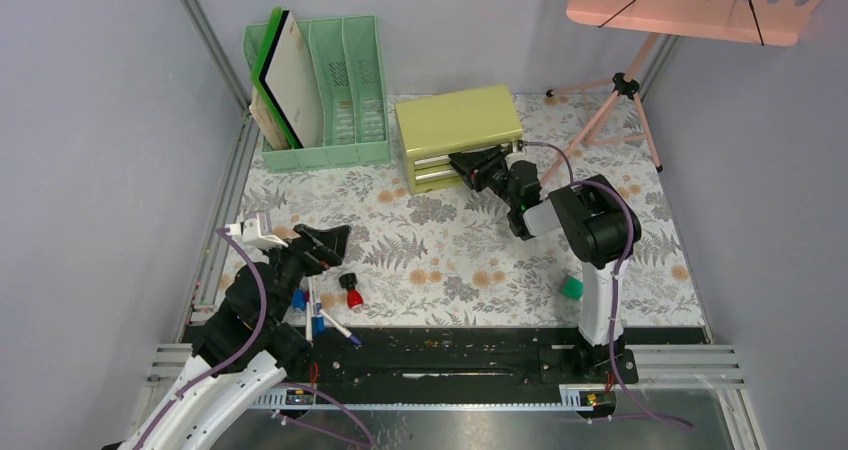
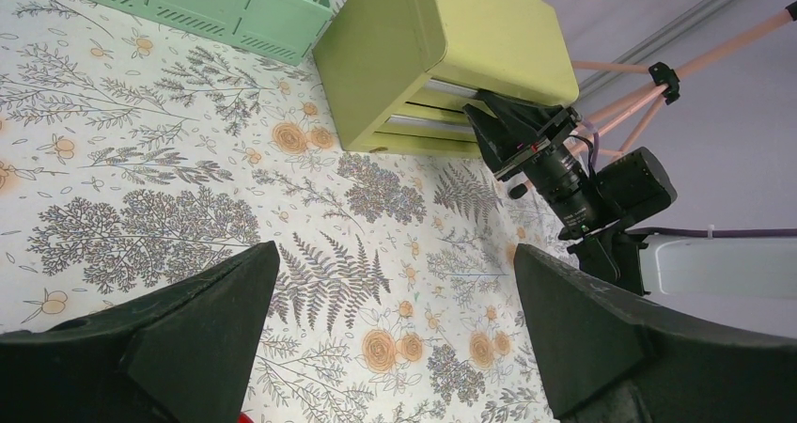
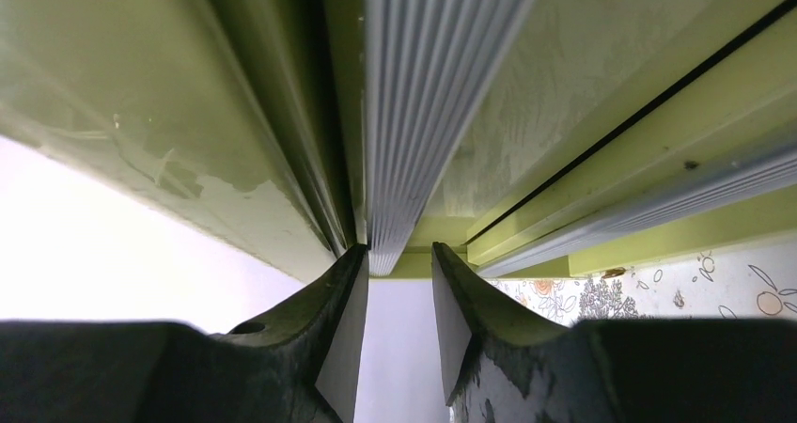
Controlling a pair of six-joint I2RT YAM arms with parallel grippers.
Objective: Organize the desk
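The yellow-green drawer box [image 1: 460, 118] stands at the back middle, its drawers closed and fronted by silver strips. At its front is my right gripper [image 1: 458, 160], fingers parted. In the right wrist view the upper silver strip [image 3: 423, 113] runs toward the gap between the fingertips; whether they touch it I cannot tell. My left gripper is open and empty over the left of the desk. Near it lie a red-and-black object [image 1: 352, 290], a white marker with a purple end [image 1: 342, 328] and blue pieces [image 1: 318, 324], partly under the arm.
A green divided rack [image 1: 330, 157] holding a green-framed board [image 1: 295, 80] stands back left. A pink stand [image 1: 640, 120] is at the back right. One green block [image 1: 571, 287] lies front right, beside the right arm. The desk's middle is clear.
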